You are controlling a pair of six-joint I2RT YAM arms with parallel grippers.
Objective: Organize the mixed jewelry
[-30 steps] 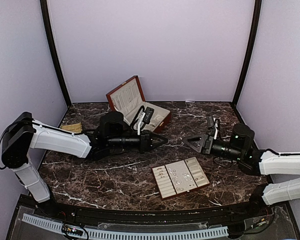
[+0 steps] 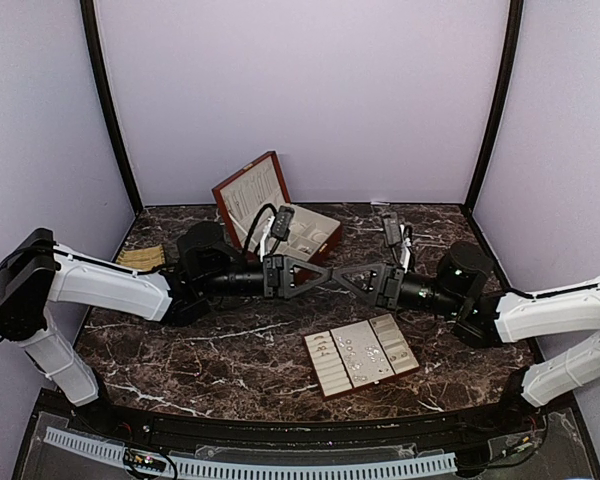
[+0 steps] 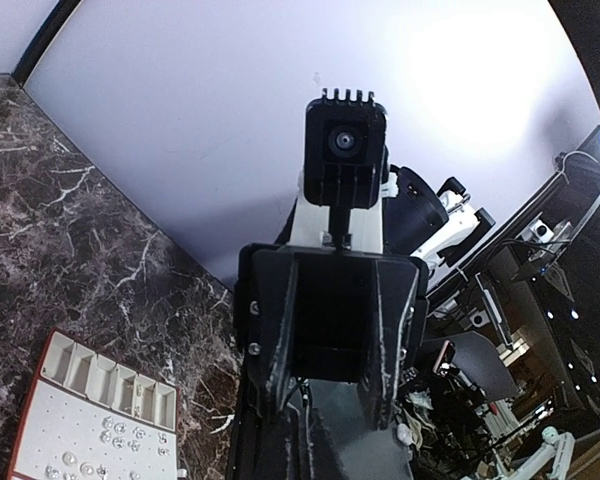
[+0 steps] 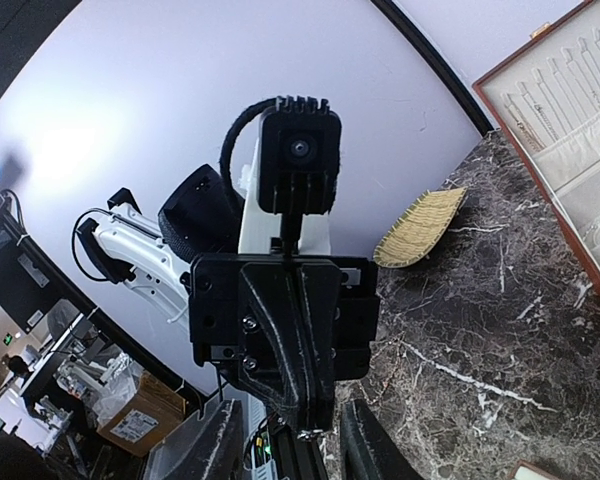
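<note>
My left gripper (image 2: 327, 274) and right gripper (image 2: 346, 281) meet tip to tip above the middle of the table. The left one is shut; a tiny shiny piece (image 4: 308, 434) glints at its tip in the right wrist view, too small to identify. The right gripper's fingers (image 4: 218, 440) stand apart on both sides of the left tip. Below lies a flat tray (image 2: 330, 372) with earrings and other small pieces on its pads. An open red jewelry box (image 2: 325, 238) stands behind the left arm, necklaces hanging inside its lid (image 4: 570, 85).
A woven leaf-shaped basket (image 4: 420, 228) rests at the back left. Marble table shows bare at front left and far right. The box's front is partly hidden by the left arm.
Over the last second the right gripper has moved left to the left one, closing the gap between them. The left arm has shifted slightly left. Tray and box have stayed put.
</note>
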